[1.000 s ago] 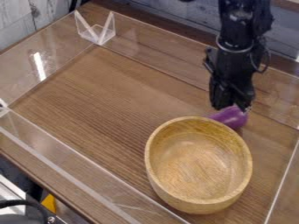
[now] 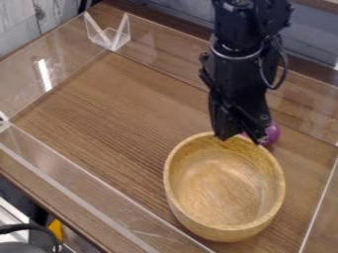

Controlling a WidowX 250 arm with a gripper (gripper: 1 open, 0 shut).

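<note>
My gripper (image 2: 227, 131) hangs in the middle right of the camera view, just over the back rim of a large tan bowl (image 2: 224, 198), its fingers shut with nothing visible between them. A small purple object (image 2: 270, 135) lies on the table behind the bowl at the right, partly hidden by the gripper. The bowl looks empty.
The wooden table (image 2: 99, 128) is clear on the left and middle. A clear plastic piece (image 2: 109, 32) stands at the back left. Dark parts and cables lie off the table at the lower left.
My gripper has come forward and down from the back right toward the bowl, now covering much of the purple object.
</note>
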